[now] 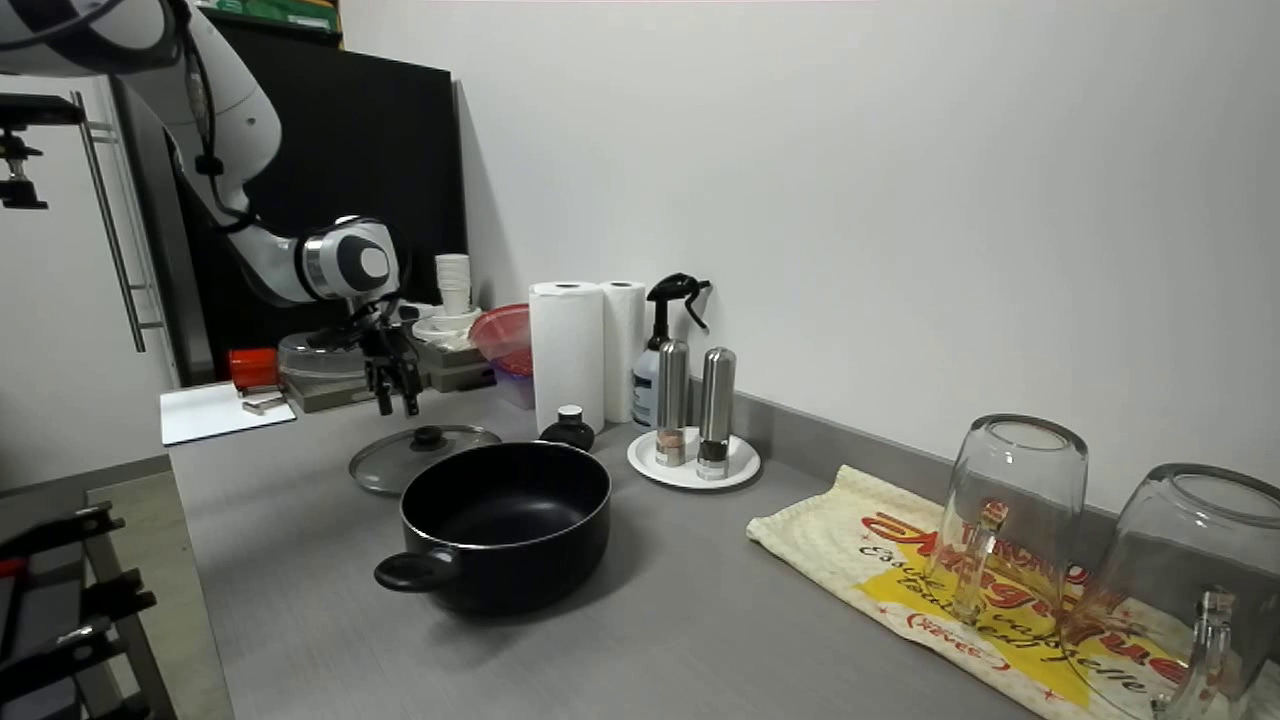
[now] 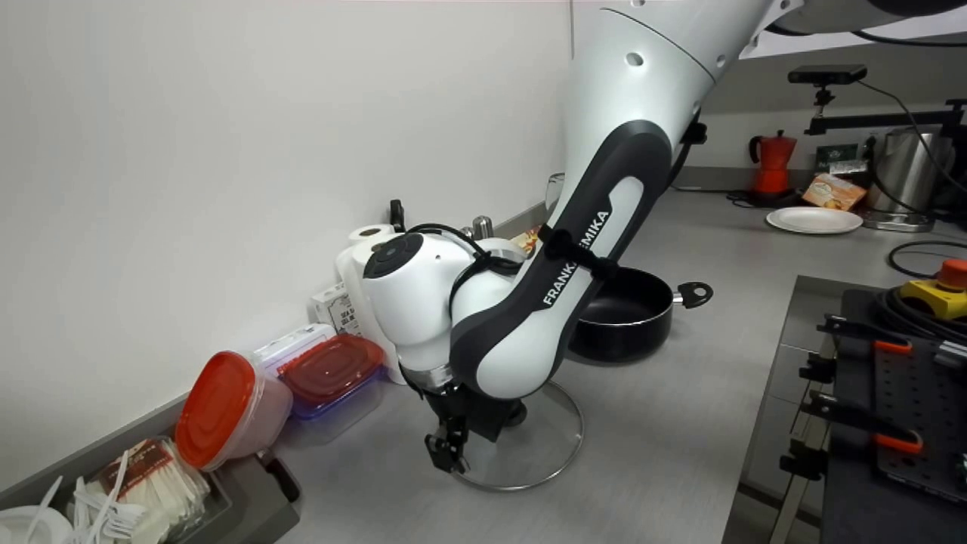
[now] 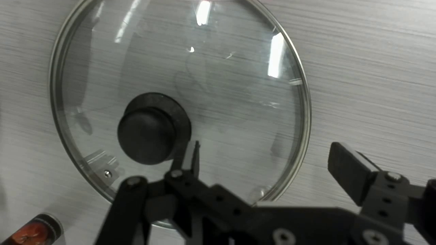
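A round glass lid point(image 3: 229, 114) with a metal rim lies flat on the counter, its black knob point(image 3: 147, 134) facing up. My gripper is open above it, nothing between its fingers. In the wrist view the left fingertip point(image 3: 190, 157) appears just beside the knob, while the other fingertip point(image 3: 347, 171) is past the lid's rim over bare counter. In exterior view 1 the gripper point(image 1: 397, 408) hangs over the far side of the lid point(image 1: 390, 462). A black pot point(image 1: 504, 558) stands uncovered and empty in front of the lid.
Paper towel rolls point(image 1: 566, 354), a small dark bottle point(image 1: 567, 430) and a plate point(image 1: 732, 478) with two grinders line the wall. Plastic containers point(image 2: 335, 372) crowd the wall side near the arm. Glass jugs point(image 1: 1014, 516) rest on a cloth. The counter's front strip is clear.
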